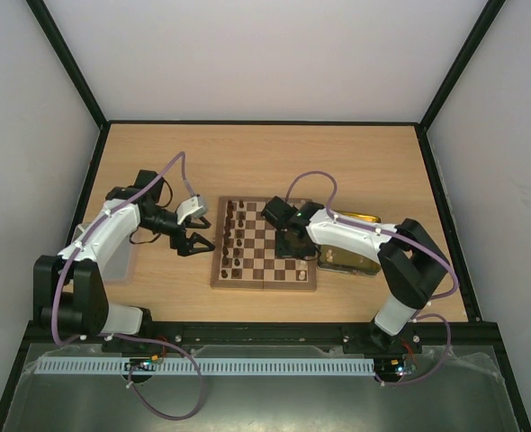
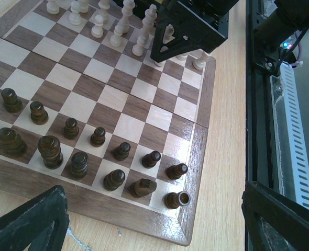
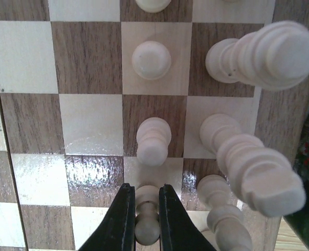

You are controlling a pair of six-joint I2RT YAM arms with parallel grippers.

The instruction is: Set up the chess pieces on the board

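Note:
A white pawn (image 3: pixel 147 230) stands upright between the fingers of my right gripper, which is shut on it. This gripper is above the board's white side; whether the pawn's base touches the board I cannot tell. Ahead of it, another white pawn (image 3: pixel 154 141) occupies a dark square, and taller pieces such as the white king (image 3: pixel 259 172) line the edge column. Dark pieces (image 2: pixel 51 151) fill two rows on the opposite side of the chessboard (image 1: pixel 264 285). My left gripper is wide open and empty, left of the board.
Right of the board, partly under the right arm, lies a golden tin (image 1: pixel 355 263) with a few pale pieces inside. A pale tray (image 1: pixel 120 263) sits behind the left arm. The far table and the board's middle rows are clear.

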